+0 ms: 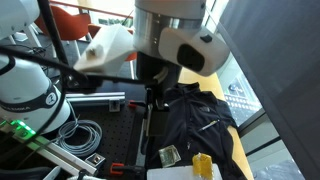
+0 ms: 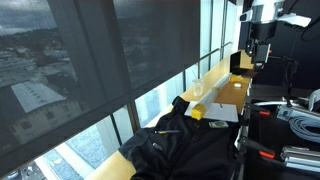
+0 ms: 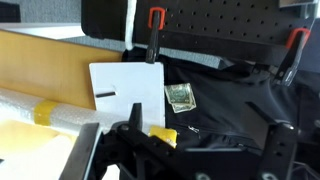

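Observation:
A black jacket (image 1: 190,108) lies spread over the table, with a slim pen-like item (image 1: 208,125) on it. On its dark cloth (image 3: 222,105) rests a small wad of folded dollar bills, greenish in colour. Beside the wad of bills is a white board or sheet (image 3: 128,82) with a short black mark. A clear wrapped roll (image 3: 75,118) has a yellow band (image 3: 43,112); a yellow end (image 1: 203,165) also shows in exterior view 1. My gripper is open above the table, its dark fingers apart at the bottom of the wrist view. Nothing is held between them.
Red-handled clamps (image 3: 155,30) grip the dark mounting plate (image 3: 225,22) along the table's edge. Coiled grey cable (image 1: 78,135) lies by the robot base. Windows and a dark blind (image 2: 95,60) border the far side. Orange chairs (image 1: 70,22) stand beyond.

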